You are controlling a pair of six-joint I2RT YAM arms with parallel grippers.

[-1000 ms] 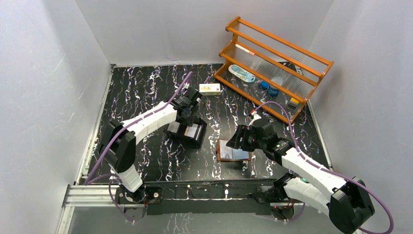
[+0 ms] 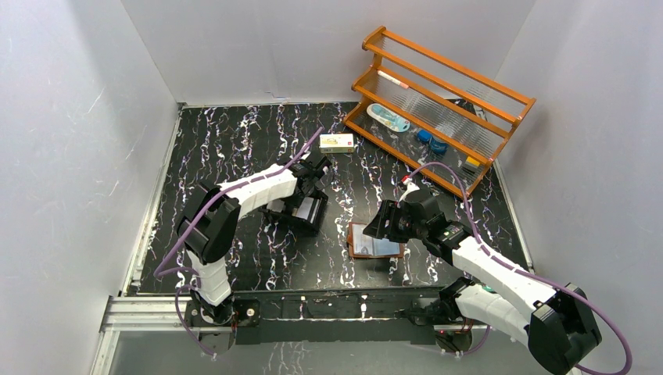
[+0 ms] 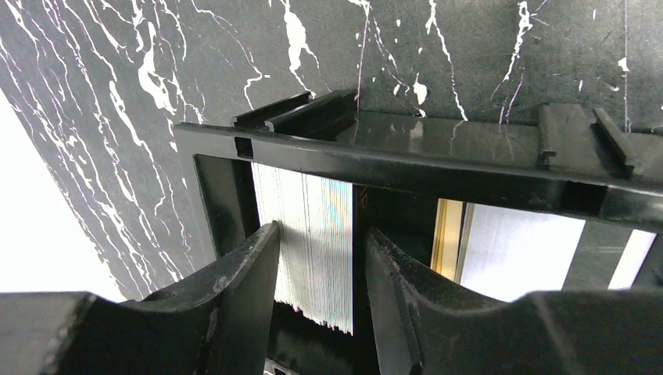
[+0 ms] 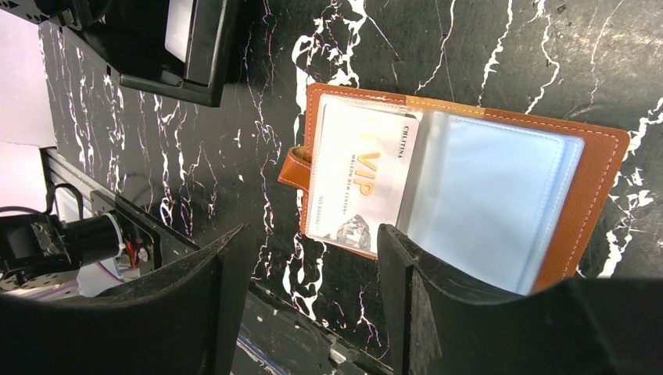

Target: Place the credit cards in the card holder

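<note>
A black box point(image 2: 309, 225) left of centre holds cards. My left gripper is over it, fingers apart around a thick stack of white card edges point(image 3: 308, 230), the left finger at the stack; more cards point(image 3: 516, 250) lie to the right. A brown leather card holder point(image 4: 596, 180) lies open, with a VIP card point(image 4: 359, 172) on its left side and a clear sleeve on its right. My right gripper hangs open over its near edge, holding nothing.
A wooden shelf rack point(image 2: 438, 62) with assorted items stands at the back right. A small light box point(image 2: 336, 142) lies behind the black box. Bare marble table surrounds the holder.
The left arm has shifted somewhat over the black box, its elbow moving up in the top view. The right arm is unchanged.
</note>
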